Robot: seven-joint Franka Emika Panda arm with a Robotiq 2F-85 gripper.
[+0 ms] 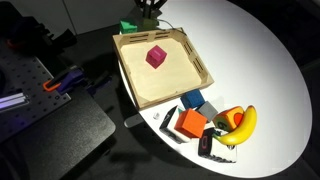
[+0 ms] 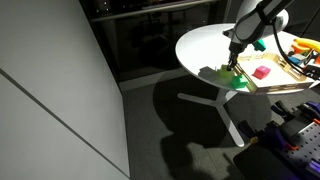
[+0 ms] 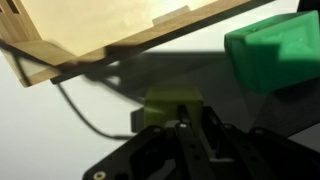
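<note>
In the wrist view a yellow-green block (image 3: 170, 105) lies at the fingertips of my gripper, outside the tray's wooden edge. The dark fingers overlap its near side, so whether they grip it cannot be made out. From the side, the gripper (image 2: 233, 62) hangs low over the table by the yellow-green block (image 2: 224, 72). A green block (image 3: 275, 55) sits apart to the right in the wrist view. Inside the shallow wooden tray (image 1: 160, 101) rests a pink cube (image 1: 156, 57).
Beyond the tray's other end stand an orange block (image 1: 190, 123), a blue block (image 1: 192, 99), a grey block (image 1: 207, 111) and a banana (image 1: 240, 127). Much of the white table (image 1: 270, 60) is bare. The tray's raised rim is close to the gripper.
</note>
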